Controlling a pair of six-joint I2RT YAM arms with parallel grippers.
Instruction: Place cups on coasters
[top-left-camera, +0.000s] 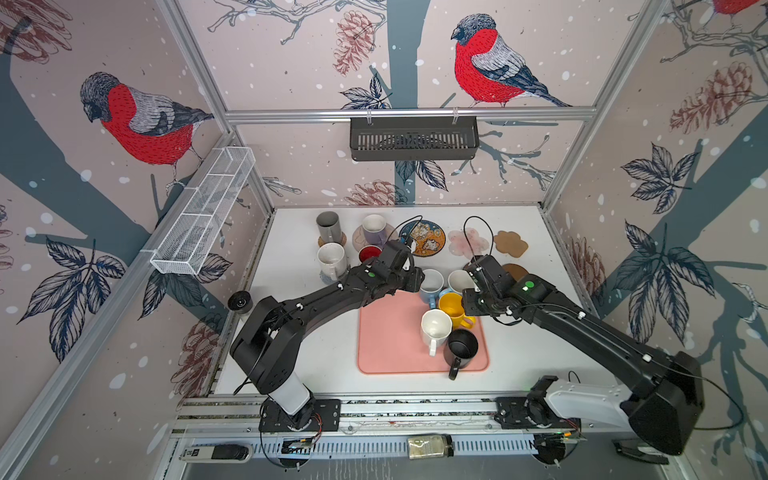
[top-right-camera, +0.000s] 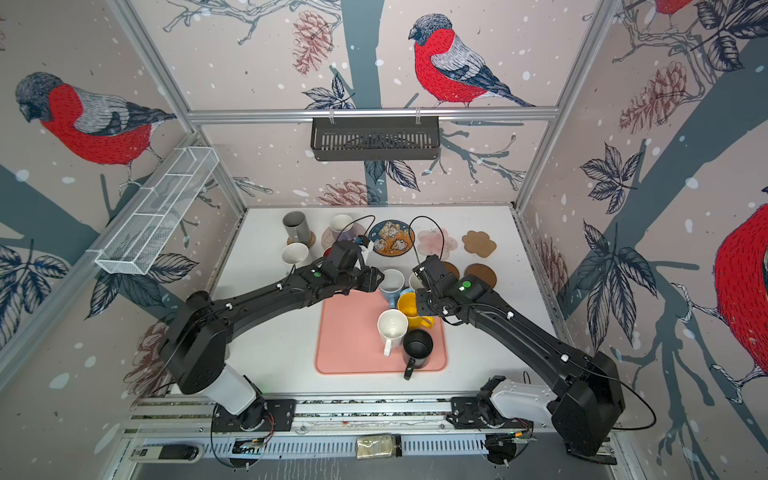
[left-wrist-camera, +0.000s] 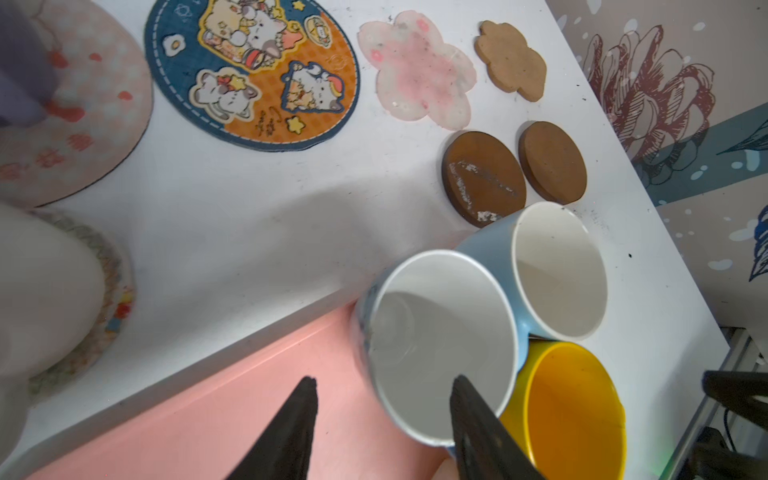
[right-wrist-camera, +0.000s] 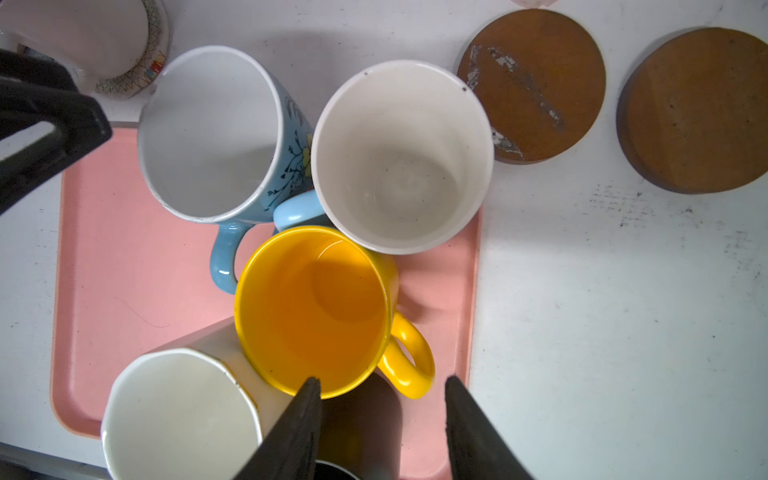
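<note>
My left gripper has its fingers apart beside the near blue mug (left-wrist-camera: 432, 344) on the pink tray (left-wrist-camera: 240, 408), with nothing clearly held. My right gripper stands open over the yellow mug (right-wrist-camera: 312, 312). A second blue-handled cup (right-wrist-camera: 400, 160), a white mug (right-wrist-camera: 180, 416) and a black mug (top-left-camera: 461, 349) share the tray. At the back left, cups stand on coasters, among them a grey mug (top-left-camera: 328, 225). Free coasters include a blue-orange one (left-wrist-camera: 248, 88), a pink flower (left-wrist-camera: 416, 68), a wooden flower (left-wrist-camera: 512, 60) and two brown discs (right-wrist-camera: 532, 84).
A white wire basket (top-left-camera: 200, 212) hangs on the left and a dark basket (top-left-camera: 413, 140) at the back. A small container (top-left-camera: 240, 302) stands at the left edge. The table's right front (right-wrist-camera: 608, 336) is clear. Both arms are close together over the tray.
</note>
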